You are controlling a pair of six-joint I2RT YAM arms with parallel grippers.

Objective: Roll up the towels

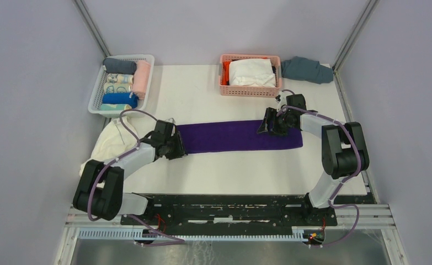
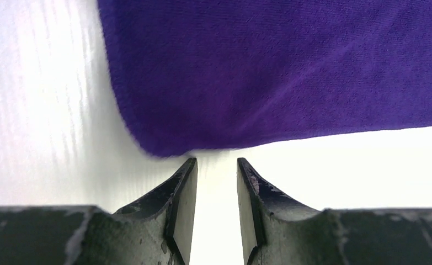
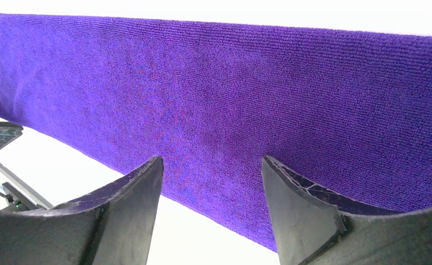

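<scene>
A long purple towel point(image 1: 224, 135) lies flat across the middle of the table. My left gripper point(image 1: 177, 149) is open at its left end; in the left wrist view its fingertips point(image 2: 245, 171) are just outside the towel's near corner, with nothing between them. My right gripper point(image 1: 268, 124) hangs over the towel's right part; in the right wrist view its fingers point(image 3: 125, 210) stand apart above the purple cloth, holding nothing.
A white basket point(image 1: 95, 96) with several rolled towels is at back left, a pink basket point(image 1: 249, 91) of cloths at back centre, a slate cloth point(image 1: 307, 70) at back right. A cream cloth point(image 1: 108, 143) lies on the left. The table's front middle is clear.
</scene>
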